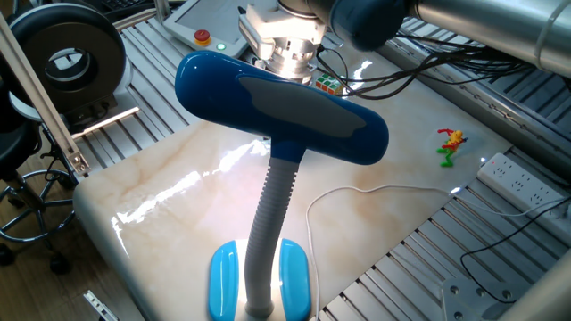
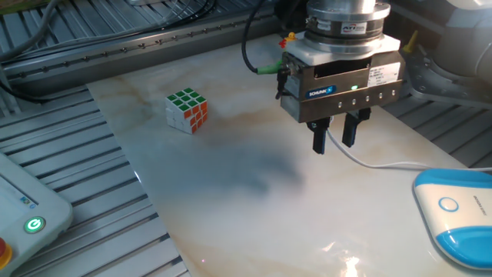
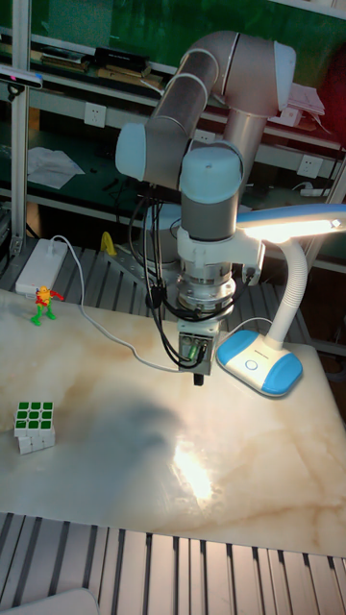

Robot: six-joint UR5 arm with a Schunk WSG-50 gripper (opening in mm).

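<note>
My gripper (image 2: 334, 143) hangs above the table, its two black fingers (image 2: 318, 139) apart and nothing between them. In exterior view 1 the blue lamp head hides most of it. The Rubik's cube (image 2: 187, 111), green on top with orange and white sides, rests on the table, well apart from the gripper. A small red, yellow and green toy figure (image 3: 43, 305) stands near the table's back edge. The desk lamp (image 1: 268, 223) has a white and blue base (image 3: 261, 366) close to the gripper.
A white cable (image 1: 357, 188) crosses the table near the lamp to a power strip (image 1: 522, 187). The lamp head (image 1: 281, 107) reaches over the table beside the arm. Bare marble tabletop (image 3: 112, 451) lies between cube and gripper. A control pendant (image 2: 27, 215) sits beyond the table edge.
</note>
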